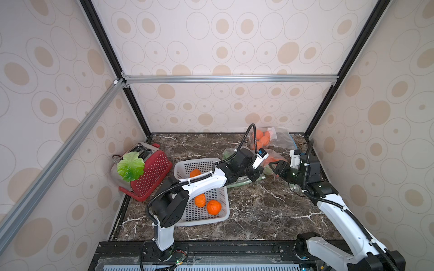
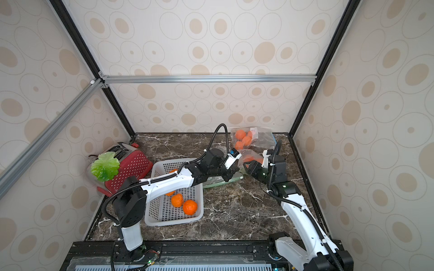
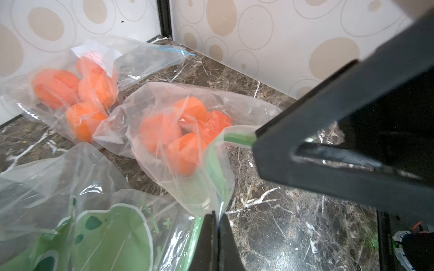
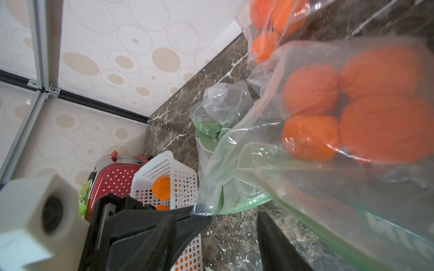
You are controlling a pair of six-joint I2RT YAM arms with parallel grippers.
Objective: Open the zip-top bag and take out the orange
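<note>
The clear zip top bag (image 3: pixel 189 176) with several oranges (image 4: pixel 312 90) and a green zip edge lies slanted at the mid right of the counter, its mouth side raised. My left gripper is shut on a corner of that bag's edge, the film pinched thinly between its fingertips. Close by on the right, my right gripper stands open at the bag's mouth, with no film visible between its fingers. In the top left view the two grippers face each other, left (image 1: pixel 263 170) and right (image 1: pixel 272 167), partly covering the bag.
Behind lies another clear bag of oranges (image 3: pixel 67 94). A flat bag with green print (image 3: pixel 113 230) rests under the left arm. The white basket (image 1: pixel 223 216) holds several loose oranges. A red dotted container (image 1: pixel 153 171) stands far left. The front right counter is bare.
</note>
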